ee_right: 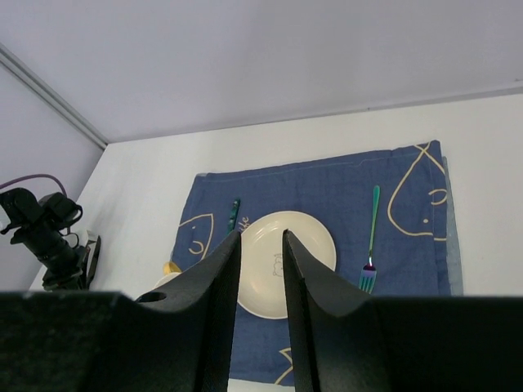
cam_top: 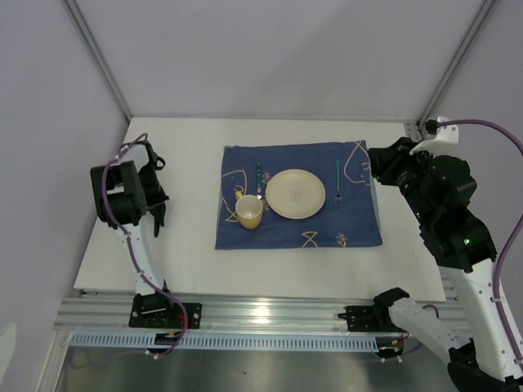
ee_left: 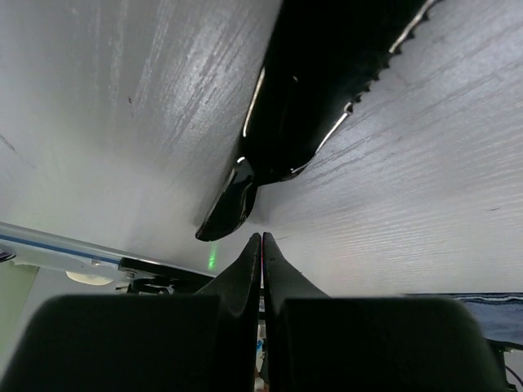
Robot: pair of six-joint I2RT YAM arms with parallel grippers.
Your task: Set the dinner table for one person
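A blue placemat (cam_top: 298,237) holds a cream plate (cam_top: 296,193), a teal-handled fork (cam_top: 337,184) at its right, a knife (cam_top: 259,184) at its left and a yellow mug (cam_top: 249,211) at lower left. Off the mat, a black serrated knife (ee_left: 298,106) lies on the white tabletop. My left gripper is low beside it, shut, nothing between its fingertips. My right gripper is raised at the table's right, fingers apart and empty, facing over the mat.
The white table (cam_top: 319,269) is otherwise bare around the mat, with a metal rail along the front edge and grey walls at back and sides.
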